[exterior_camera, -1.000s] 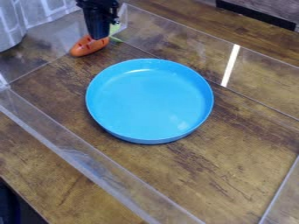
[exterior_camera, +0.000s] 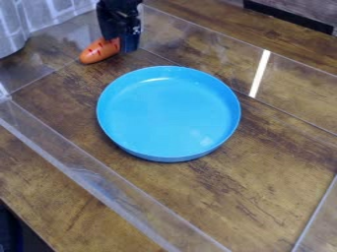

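Observation:
An orange carrot-like object lies on the wooden table at the upper left. The black gripper is low over it, at its right end, hiding part of it; whether the fingers touch it is not clear. The finger gap is hard to make out. A round blue plate sits in the middle, below and right of the orange object and apart from it.
The wooden table is bare to the right and front of the plate. Clear strips or panels run along the left and right. A white crumpled item fills the top-left corner, and a dark edge runs along the top right.
The gripper has moved down toward the orange object, covering more of its right end. The plate is unmoved.

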